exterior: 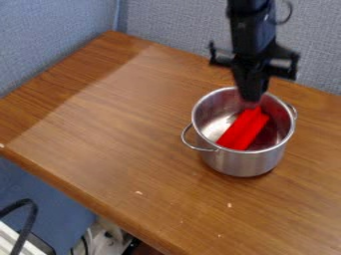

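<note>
A steel pot (253, 158) with a wire handle stands on the wooden table (107, 149), right of centre. A red block (244, 127) lies inside it. My black gripper (250, 85) hangs over the back of the pot, blurred, its lower tip near the rim; whether its fingers are open or shut is not clear.
The table's left and middle are bare. Grey padded walls (173, 20) bound the back. Cables and a white object (20, 239) lie off the table's lower-left edge.
</note>
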